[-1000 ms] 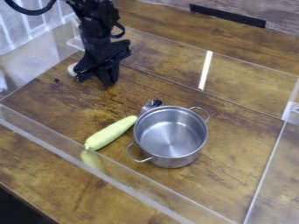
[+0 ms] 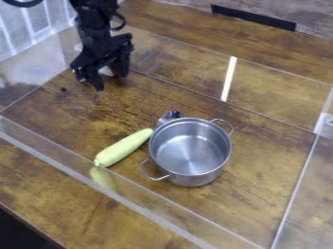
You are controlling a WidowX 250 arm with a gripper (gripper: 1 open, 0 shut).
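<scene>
My black gripper (image 2: 101, 64) is open at the upper left of the camera view, low over the wooden surface, with some pale thing partly hidden behind it. A pale yellow-green elongated vegetable (image 2: 124, 146) lies at lower middle, left of a steel pot (image 2: 192, 154) with two handles. A small shiny metal object (image 2: 168, 118) lies just above the pot, too small to name.
The wooden surface (image 2: 260, 68) is mostly clear at the right and top. Clear panel edges run along the left, bottom and right, with a reflection of the vegetable in the lower one.
My gripper has shifted left over the last second. The vegetable, pot and small metal object have not moved.
</scene>
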